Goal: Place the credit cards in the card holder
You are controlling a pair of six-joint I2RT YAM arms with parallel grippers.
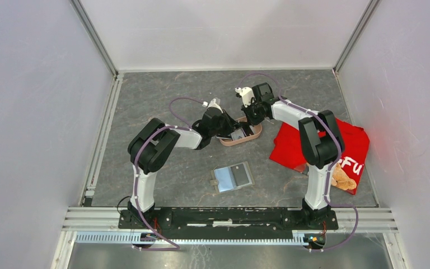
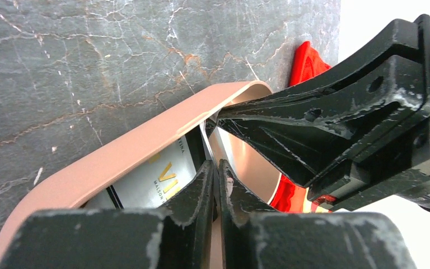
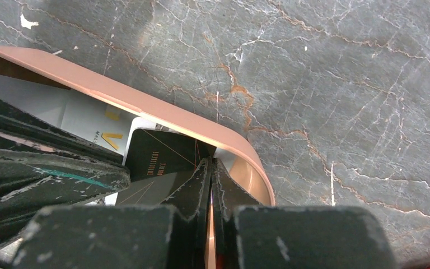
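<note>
Several cards lie in a pink oval tray (image 1: pixel 238 143) in mid-table. A black card (image 3: pixel 159 154) stands tilted up inside it, both grippers at its edges. My left gripper is shut, with the card's thin pale edge running between its fingertips. On the card's other edge, near the tray's far rim, my right gripper is shut too. Beneath lies a light grey card (image 2: pixel 165 174) with yellow marks. The card holder (image 1: pixel 224 179), spread open, rests on the table in front of the tray, its left half light blue and its right half grey.
A red cloth bag (image 1: pixel 291 147) with a bear print covers the table's right side. Both arms reach in close together over the tray. Bare table (image 1: pixel 182 179) shows left of the card holder.
</note>
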